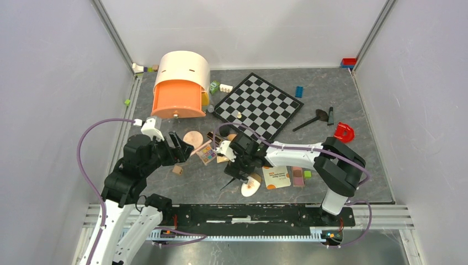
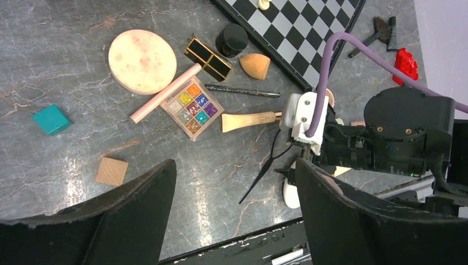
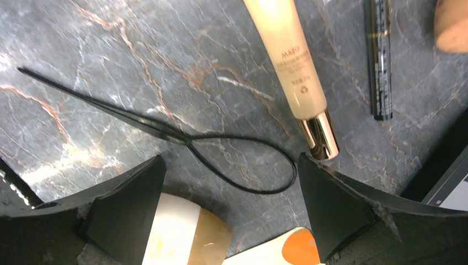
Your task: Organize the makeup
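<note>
Spread over the grey table lie an eyeshadow palette [image 2: 193,108], a pink tube [image 2: 165,94], a round beige compact [image 2: 142,62], a black-and-gold case [image 2: 208,58], a dark pen [image 2: 243,90] and a beige cream tube [image 3: 290,61]. My right gripper stands open low over a black cable tie [image 3: 182,138], whose loop shows between the fingers without being gripped. A white-and-gold bottle [image 3: 187,232] lies close below. Further left, my left gripper [image 1: 182,150] hangs open and empty. An orange drawer [image 1: 175,102] of the cream box [image 1: 185,63] is pulled out.
A chessboard [image 1: 259,105] fills the back middle. On the right are a dark brush [image 1: 317,118] and a red object [image 1: 344,132]. A wooden block [image 2: 112,171] and a teal block [image 2: 52,120] lie left; the front left table is mostly bare.
</note>
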